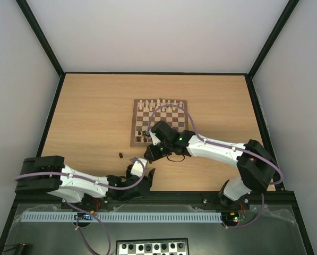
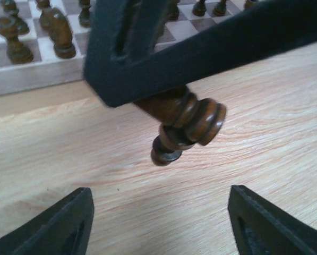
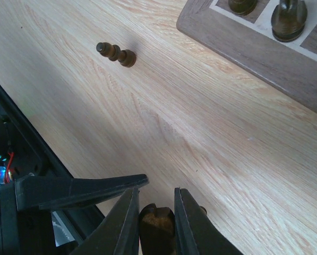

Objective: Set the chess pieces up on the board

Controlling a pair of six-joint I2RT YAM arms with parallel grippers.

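Note:
The chessboard (image 1: 186, 111) lies mid-table, with light pieces on its far side and dark ones on its near side. Below its near edge, my right gripper is shut on a dark brown chess piece (image 3: 157, 234). In the left wrist view the ringed base of that piece (image 2: 208, 122) sticks out from the right fingers. A small dark knob (image 2: 165, 153) shows just under it; whether it belongs to the same piece I cannot tell. My left gripper stands open close by, nothing between its fingers.
Another dark piece (image 3: 116, 54) stands upright on the bare wood left of the board. Both arms' ends are very close together. A strip with dark pieces (image 1: 152, 247) sits beyond the table's front edge. The table's far and outer areas are clear.

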